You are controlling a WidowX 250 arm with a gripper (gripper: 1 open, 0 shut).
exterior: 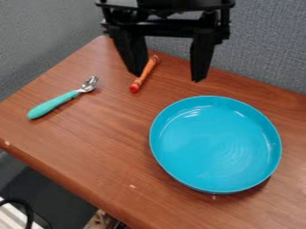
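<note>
My black gripper (pixel 167 64) hangs at the top centre of the camera view with its two fingers wide apart and nothing between them. Below and between the fingers, an orange-red crayon (pixel 141 80) lies on the wooden table (pixel 107 170). A spoon with a teal handle (pixel 52 105) lies to the left. A turquoise plate (pixel 216 143) sits on the right part of the table.
Grey padded walls (pixel 36 36) stand behind the table and at its left. The middle and lower left of the tabletop are clear. A black cable (pixel 21 206) shows off the table at the lower left.
</note>
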